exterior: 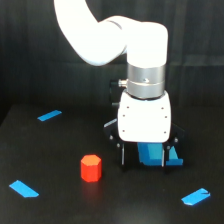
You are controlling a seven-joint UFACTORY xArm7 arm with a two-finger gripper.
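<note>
A red block with a hexagonal face (91, 168) stands on the dark table, left of my gripper. My gripper (143, 158) points downward from the white arm, its thin dark fingers spread apart. Right at the gripper is a blue block (174, 159), partly hidden by the hand and a finger. It shows between the fingers and also beyond the right one. Whether the fingers touch it or stand in front of it, I cannot tell. The red block is clear of the fingers.
Flat blue strips mark the table: one at back left (49, 115), one at front left (23, 189) and one at front right (196, 197). The table's front middle and left are otherwise bare. A dark curtain hangs behind.
</note>
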